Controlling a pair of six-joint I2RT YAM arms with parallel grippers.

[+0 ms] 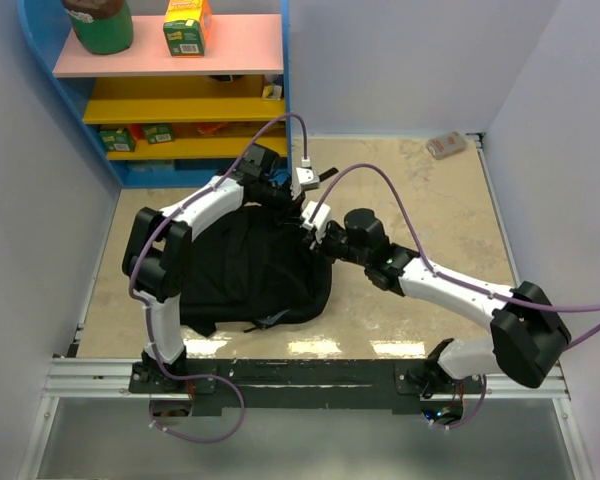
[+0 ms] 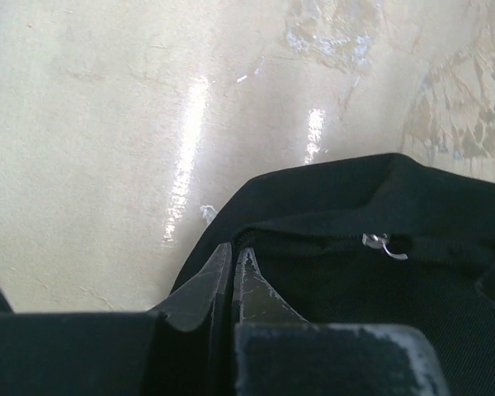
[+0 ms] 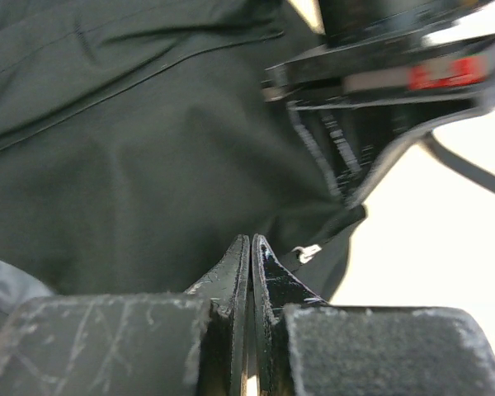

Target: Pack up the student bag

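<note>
A black student bag [image 1: 240, 275] lies on the table at the left and centre, reaching under both grippers. My left gripper is shut at the bag's upper edge, by a seam with a small zipper pull [image 2: 375, 242]; whether any fabric is between its fingertips is hard to tell. My right gripper is shut just over the bag's edge, near a small light metal piece [image 3: 308, 252], with nothing visible between its fingers. In the right wrist view, part of the left gripper shows at upper right.
A blue-framed shelf [image 1: 175, 100] with boxes stands at the back left. A small flat object [image 1: 446, 144] lies at the table's back right. The table is otherwise clear on the right, and walls bound both sides.
</note>
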